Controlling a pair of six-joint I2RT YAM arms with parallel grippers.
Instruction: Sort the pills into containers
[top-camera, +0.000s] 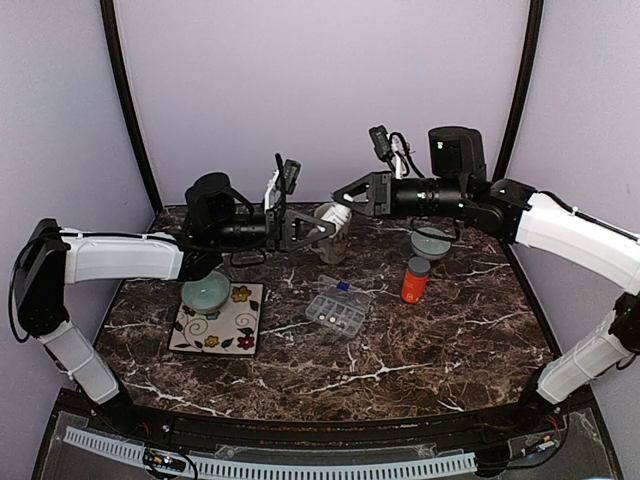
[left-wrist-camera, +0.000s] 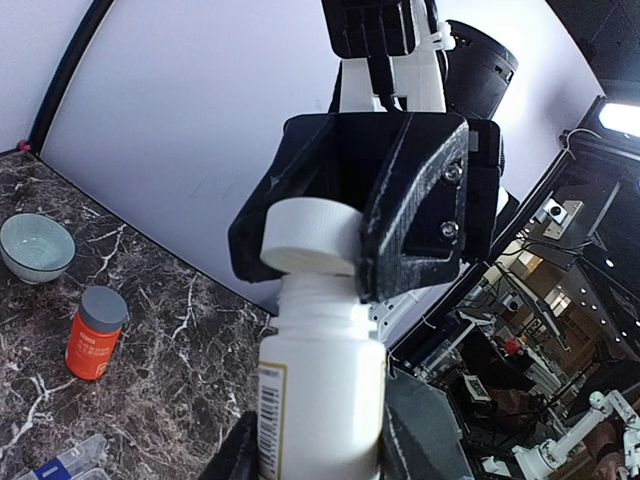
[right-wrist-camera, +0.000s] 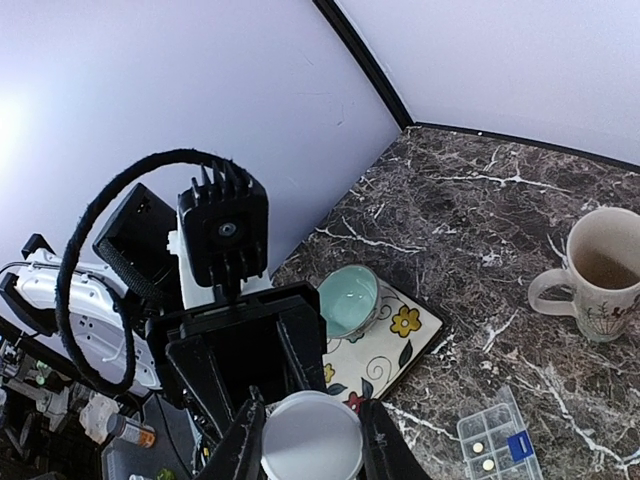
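Upright in the left wrist view, a white bottle (left-wrist-camera: 322, 400) with a yellow-edged label has my left gripper shut on it. Its white cap (left-wrist-camera: 312, 236) sits tilted at the top of the neck, with threads showing beneath. My right gripper (top-camera: 345, 196) is shut on that cap, which also fills the space between its fingers in the right wrist view. Both grippers meet above the table's back middle. Below them lies a clear pill organizer (top-camera: 337, 312) with a blue latch; a few pale pills rest in its compartments.
An orange-red bottle with grey lid (top-camera: 415, 280) stands right of the organizer, a pale bowl (top-camera: 430, 243) behind it. At left, a green bowl (top-camera: 206, 293) rests on a flowered tile (top-camera: 215, 335). A mug (right-wrist-camera: 600, 275) stands behind the organizer. The table's front is clear.
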